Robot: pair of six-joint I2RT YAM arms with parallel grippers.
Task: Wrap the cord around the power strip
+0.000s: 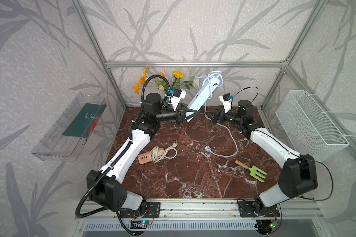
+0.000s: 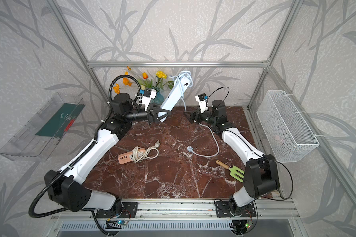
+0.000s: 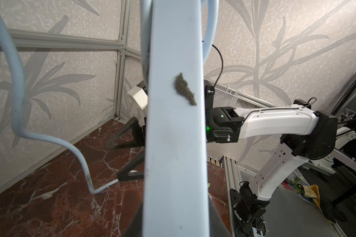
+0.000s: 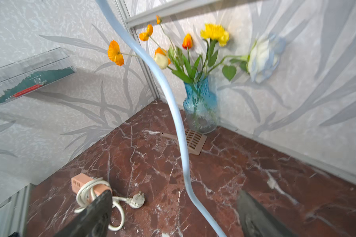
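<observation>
My left gripper [image 1: 187,114] is shut on the lower end of the light-blue power strip [image 1: 203,92], which is raised and tilted upward to the right; it fills the middle of the left wrist view. Loops of pale cord [image 1: 219,79] sit round its upper end. The free cord [image 4: 178,122] hangs down to the table, ending in a plug [image 1: 207,148]. Below the strip's upper end and to the right, my right gripper [image 1: 212,115] stands open near the hanging cord, which crosses the space in front of its fingers in the right wrist view.
A pink power strip with white cord [image 1: 146,157] lies at front left, a green garden fork [image 1: 257,173] at front right. A flower vase [image 4: 199,110] and slotted turner [image 4: 193,143] are at the back. Baskets [image 2: 284,126] flank the table; the front middle is clear.
</observation>
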